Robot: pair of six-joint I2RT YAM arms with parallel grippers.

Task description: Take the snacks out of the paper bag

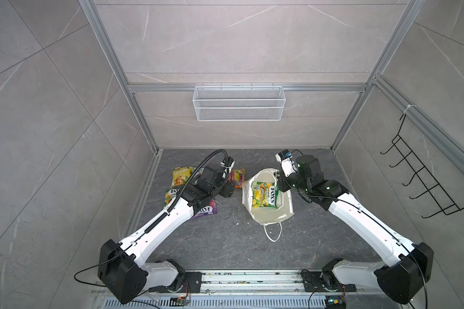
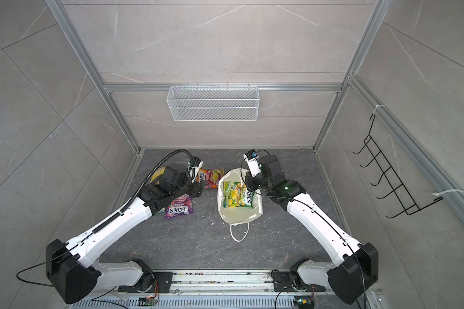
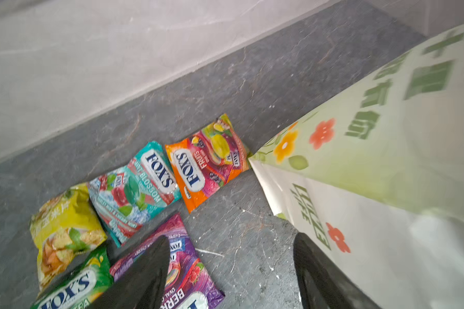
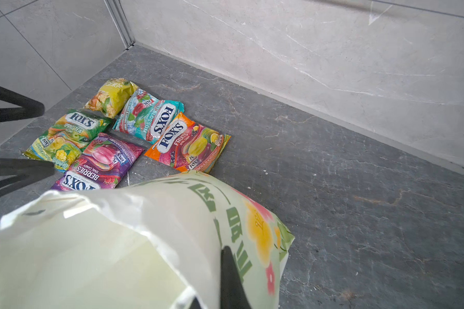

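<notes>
My right gripper [image 1: 282, 182] is shut at the right rim of the white paper bag [image 1: 252, 211], the paper wall caught around its fingertips in the right wrist view. Inside the bag lies a yellow-green FOX'S pack [image 1: 264, 194]. My left gripper stands open just left of the bag, nothing between its fingers. On the floor to the left lie the orange Fruits pack [image 3: 206, 162], a teal pack [image 3: 131, 195], a yellow pack [image 3: 67, 226], a purple Berries pack [image 3: 190, 273] and a green pack [image 3: 72, 288].
A white wire basket [image 1: 238, 103] hangs on the back wall. A black hook rack [image 1: 422, 180] hangs on the right wall. Floor [image 4: 376, 231] is clear behind and in front of the bag.
</notes>
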